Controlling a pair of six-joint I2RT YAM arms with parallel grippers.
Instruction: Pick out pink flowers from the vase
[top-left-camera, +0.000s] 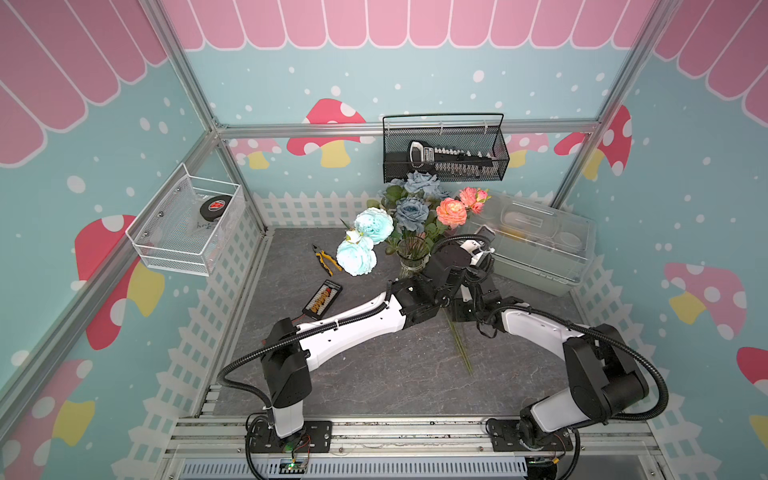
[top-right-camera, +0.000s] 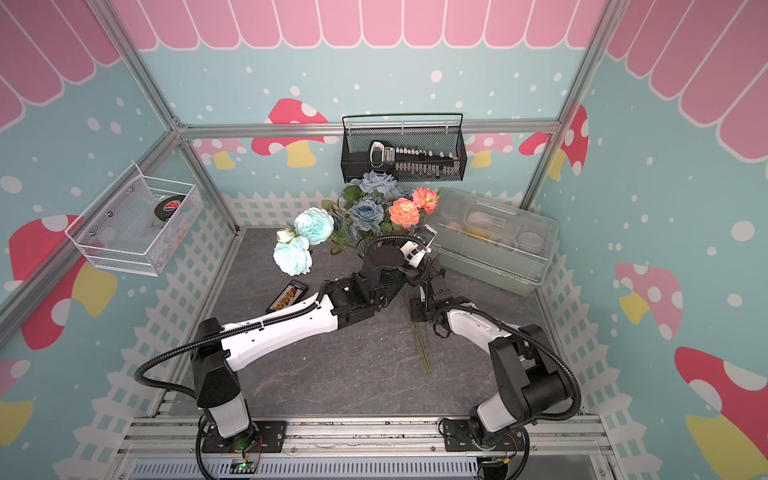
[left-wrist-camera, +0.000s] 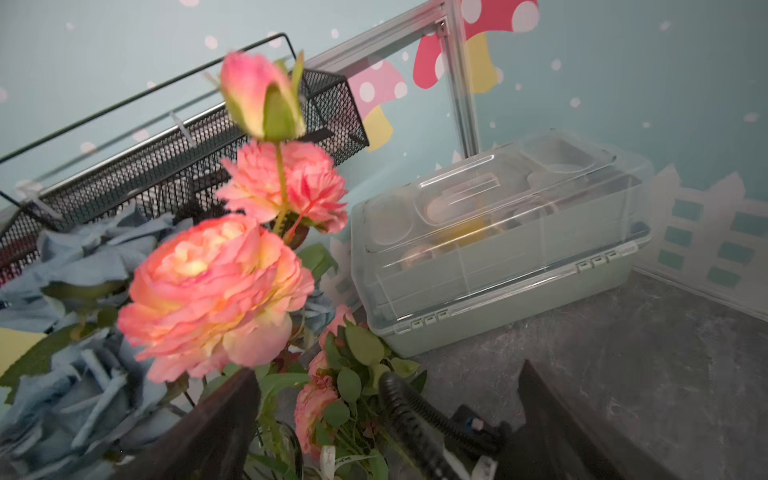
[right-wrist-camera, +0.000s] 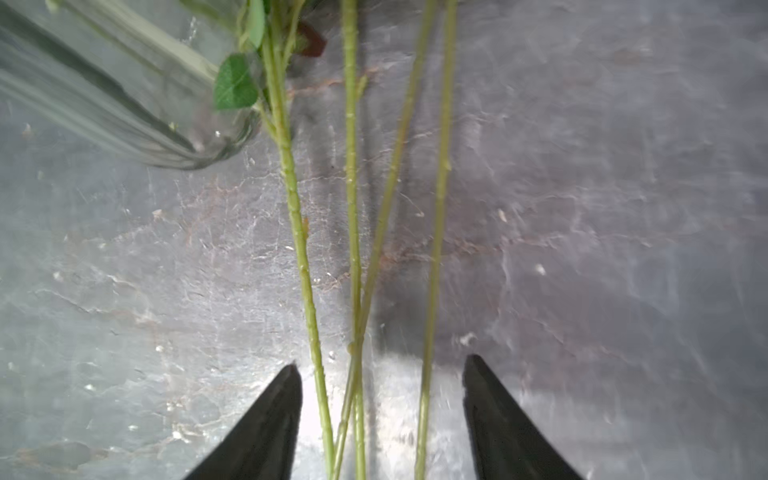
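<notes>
Pink roses (left-wrist-camera: 208, 288) stand in the glass vase among blue and pale cyan flowers (top-left-camera: 373, 225). My left gripper is open just in front of the pink blooms, nothing seen held. More pink flowers (left-wrist-camera: 316, 404) lie low behind it, their stems (right-wrist-camera: 436, 240) stretched on the table beside the vase (right-wrist-camera: 160, 120). My right gripper is low over those stems, fingers apart on either side of them. In the top views the arms hide much of the vase and the low flowers.
A lidded clear toolbox (top-left-camera: 536, 240) fills the back right. Black and white wire baskets (top-left-camera: 444, 152) hang on the walls. Pliers (top-left-camera: 328, 260) and a small case (top-left-camera: 321, 300) lie left of the vase. The front table is mostly clear.
</notes>
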